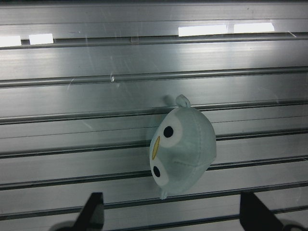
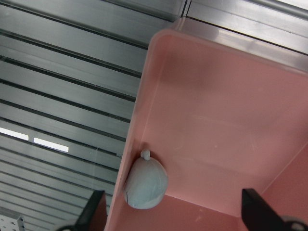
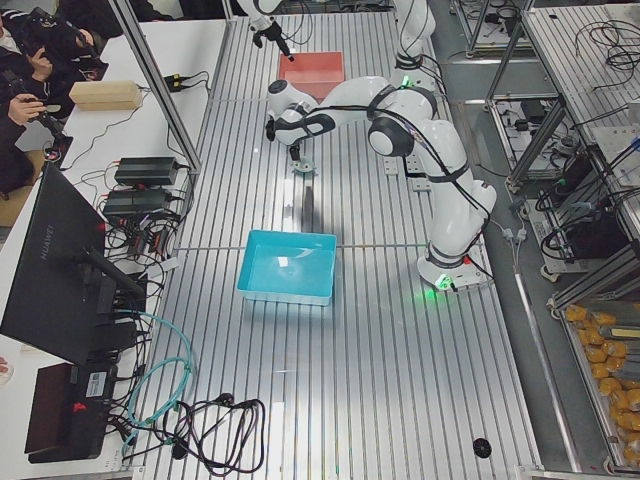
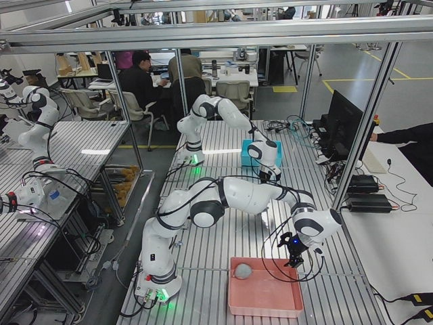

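A pale mint plush penguin (image 1: 185, 144) lies on the ribbed metal table, below my left gripper, which is open with nothing between its fingers; in the camera left view the plush (image 3: 305, 167) is just under that gripper (image 3: 290, 148). My right gripper hangs open over a pink bin (image 2: 216, 106), at its edge in the camera right view (image 4: 292, 254). A greyish plush (image 2: 147, 185) lies inside the bin against its side wall; the same plush (image 4: 243, 271) shows there in the camera right view.
An empty cyan bin (image 3: 285, 270) stands on the table near the middle. Cables (image 3: 220, 430) lie at the near left. A monitor and black boxes line the left side. The table around the plush and to the right of the cyan bin is mostly clear.
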